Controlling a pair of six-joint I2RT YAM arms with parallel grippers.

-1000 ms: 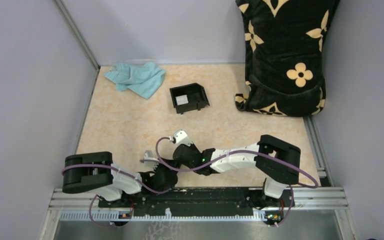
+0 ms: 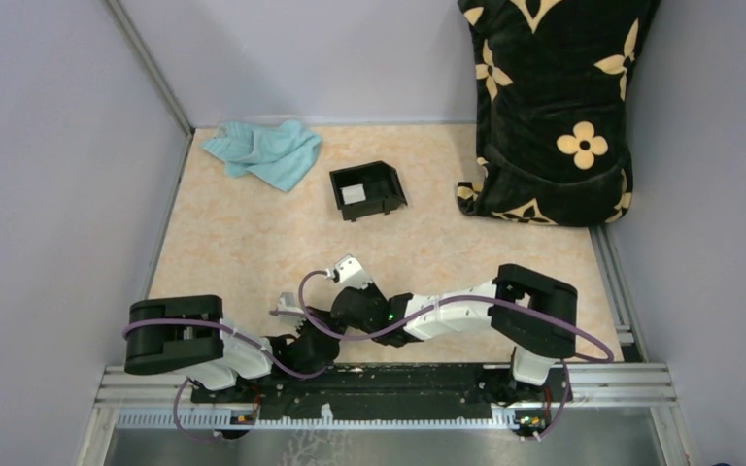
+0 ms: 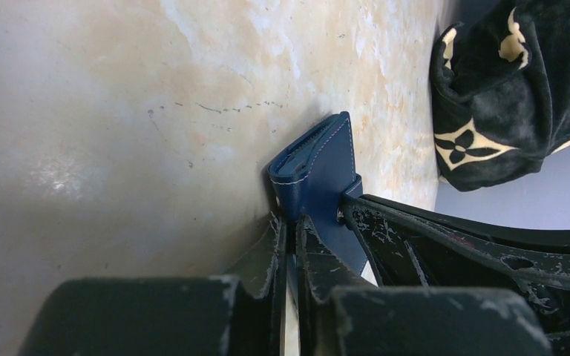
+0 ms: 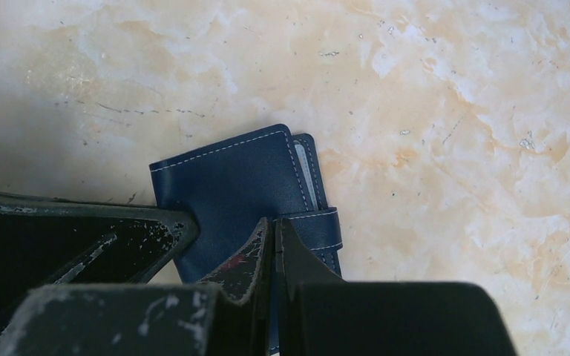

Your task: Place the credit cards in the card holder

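Note:
A dark blue folded card holder (image 4: 230,174) with white stitching shows in both wrist views; the arms hide it from above. Its strap (image 4: 315,230) lies across the open-side edge, where a pale strip shows between the covers. My left gripper is shut on the holder's folded spine side. Over the front cover, at the strap's inner end, the tips of my right gripper are shut together, with nothing clear between them. Whether they pinch the strap's edge cannot be made out. No loose credit card is in sight.
A black open box (image 2: 386,184) with a white piece (image 2: 354,194) inside stands at the back middle. To its left lies a light blue cloth (image 2: 267,150). A black patterned cushion (image 2: 554,116) fills the back right. The table's middle is free.
The right arm has shifted very slightly to the left and toward the front. The left arm has barely moved; box, cloth and cushion are unchanged.

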